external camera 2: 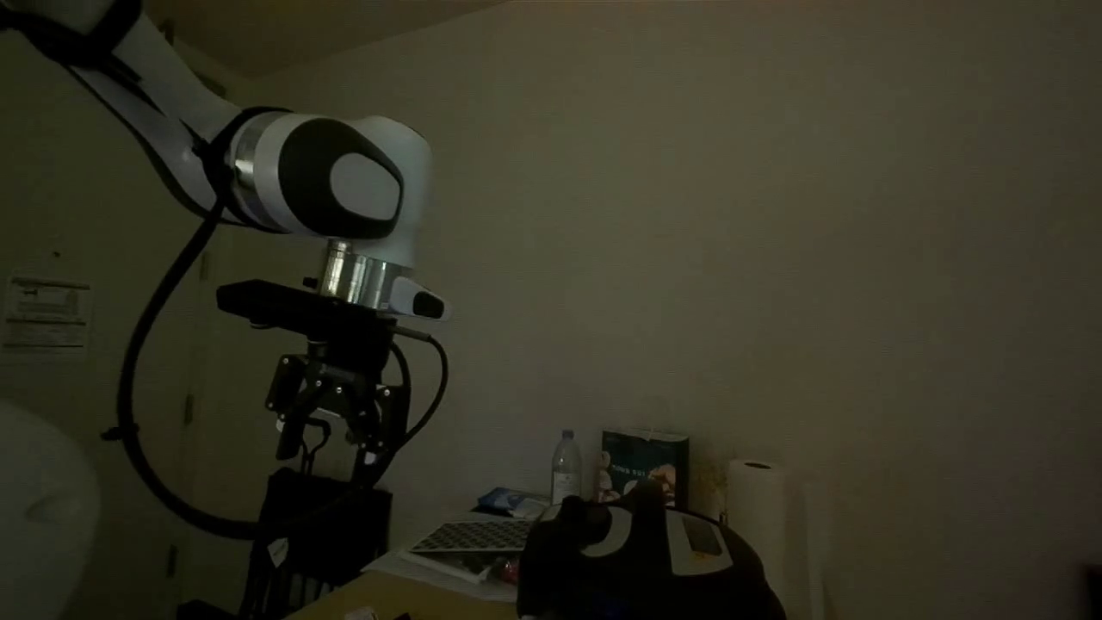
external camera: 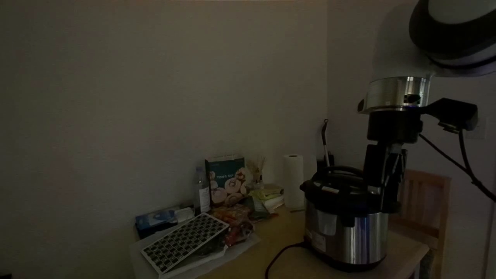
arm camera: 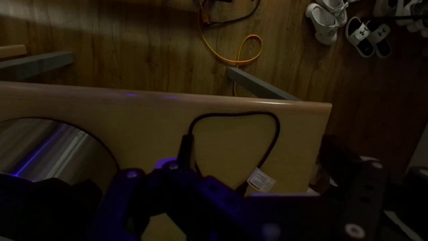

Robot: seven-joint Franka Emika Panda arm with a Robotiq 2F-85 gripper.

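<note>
My gripper (external camera 2: 328, 455) points down in exterior view 2, its fingers spread apart and nothing between them. A steel pressure cooker (external camera: 360, 237) with a black lid stands on the table in exterior view 1. There the gripper's dark fingers overlap the lid's right side; whether they touch it cannot be told. The cooker's shiny side (arm camera: 60, 154) shows at the left of the wrist view. Its black lid (external camera 2: 646, 558) fills the lower right of exterior view 2. Dark fingers cover the bottom of the wrist view, hiding much of the tabletop.
A black cable (arm camera: 277, 132) with a white tag loops over the table. A paper towel roll (external camera: 293, 181), bottle (external camera: 203, 193), green box (external camera: 226, 179) and grid panel (external camera: 186, 241) crowd the back and left. A chair (external camera: 425, 204) stands behind the cooker.
</note>
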